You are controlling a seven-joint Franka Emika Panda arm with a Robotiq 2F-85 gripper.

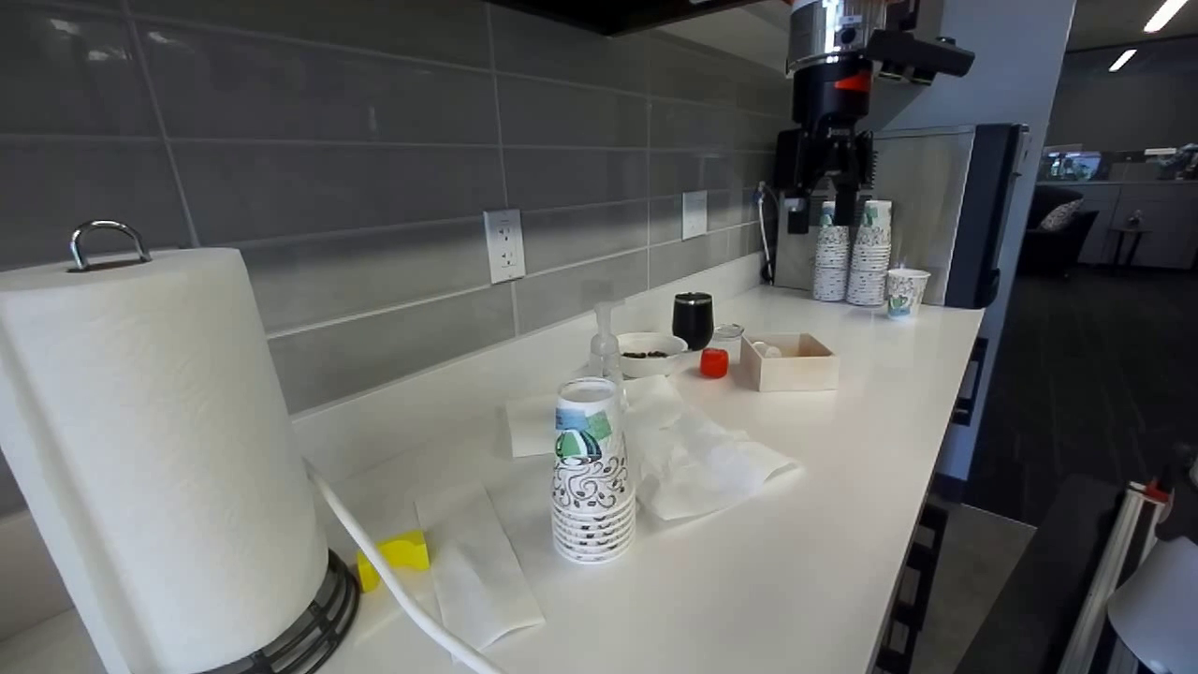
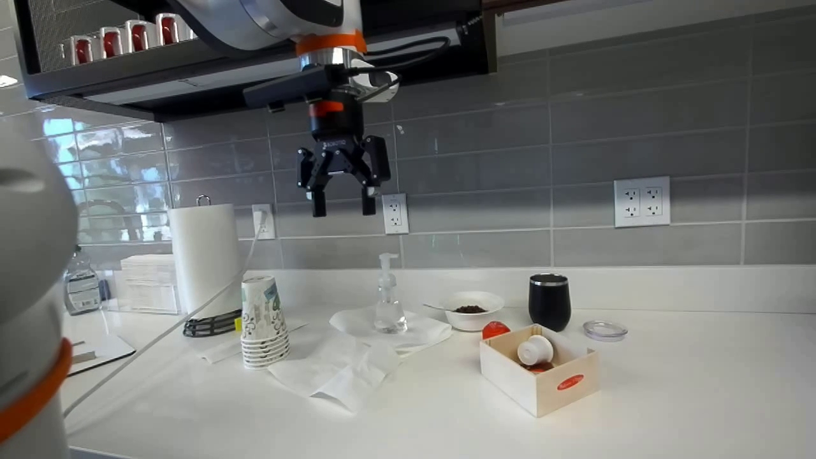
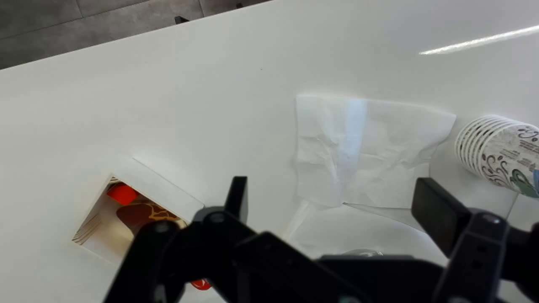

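My gripper (image 2: 342, 208) hangs well above the counter, its fingers spread wide and nothing between them. From the wrist view, the fingers (image 3: 438, 214) stand far apart over a crumpled white paper towel (image 3: 374, 146). Left of the gripper in that view, a small wooden box (image 2: 544, 386) holds a white cup-like piece (image 2: 535, 350) and something red. A stack of patterned paper cups (image 2: 264, 321) stands upright on the counter. Behind the towel is a clear soap pump bottle (image 2: 390, 310). A white bowl (image 2: 488, 312) with dark bits sits near the wall.
Beside the box are a red object (image 2: 495, 329), a black tumbler (image 2: 549, 302) and a clear lid (image 2: 605, 330). A paper towel roll (image 1: 146, 461) and white cable (image 1: 387, 584) occupy the far end. A shelf (image 2: 176, 69) overhangs. The counter's front strip is clear.
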